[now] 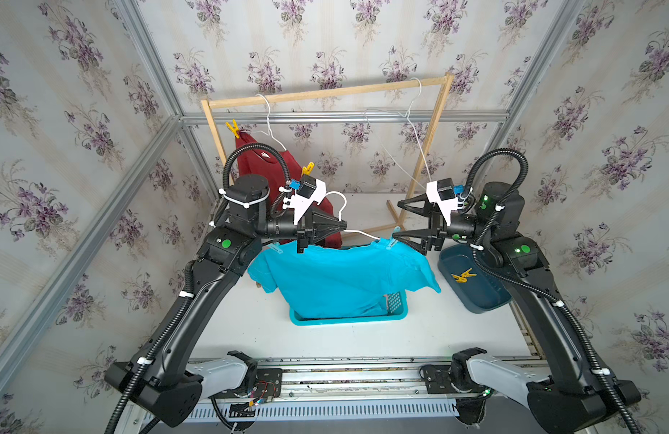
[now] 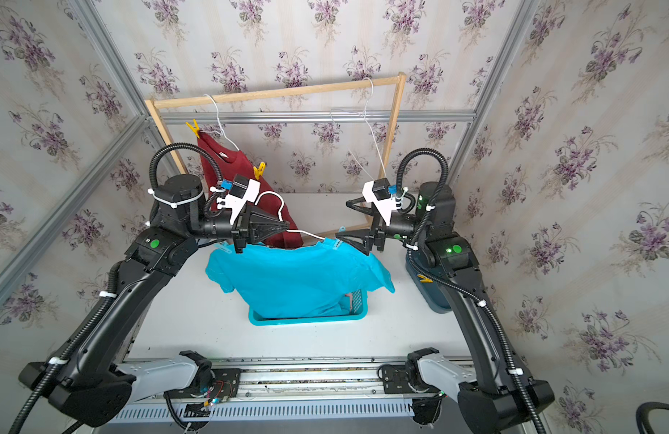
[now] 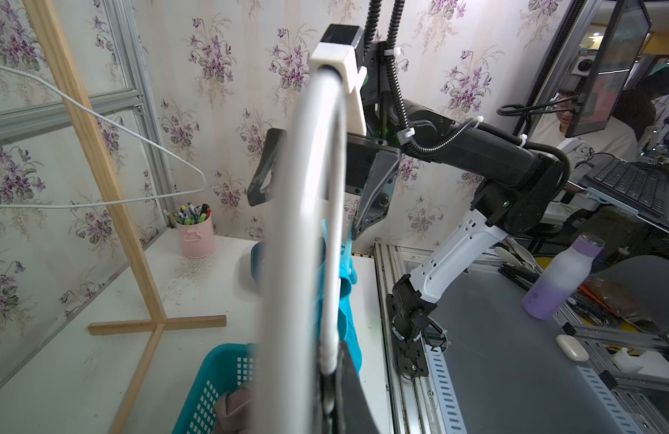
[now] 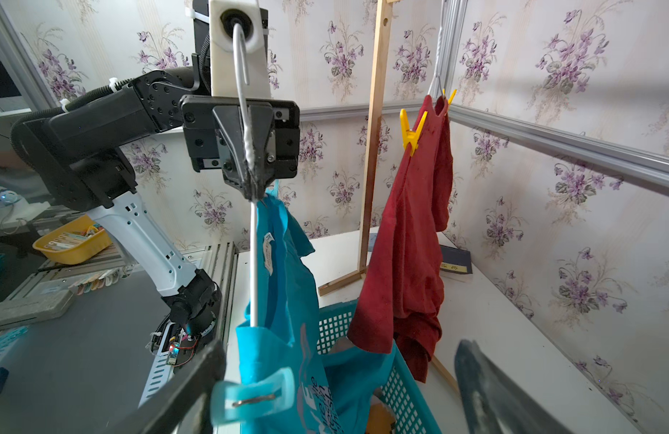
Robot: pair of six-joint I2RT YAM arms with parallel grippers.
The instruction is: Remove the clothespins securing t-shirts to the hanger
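Note:
A turquoise t-shirt (image 1: 334, 278) hangs from a white hanger (image 1: 359, 232), whose bent wire my left gripper (image 1: 344, 225) grips near the hook. One light blue clothespin (image 4: 253, 396) sits on the shirt's right shoulder, large in the right wrist view. Another pale clothespin (image 1: 276, 247) shows at the left shoulder, partly behind the left arm. My right gripper (image 1: 401, 217) stands open by the right shoulder, its fingers well apart. In its wrist view, the clothespin lies close beside the left finger (image 4: 197, 390), with nothing seen clamped.
Behind the left arm, a red shirt (image 4: 406, 267) with yellow clothespins (image 4: 412, 131) hangs on a wooden rack (image 1: 327, 94). A turquoise basket (image 1: 348, 319) stands under the blue shirt. At the right, a dark blue bin (image 1: 486, 293) contains yellow clothespins (image 1: 463, 276).

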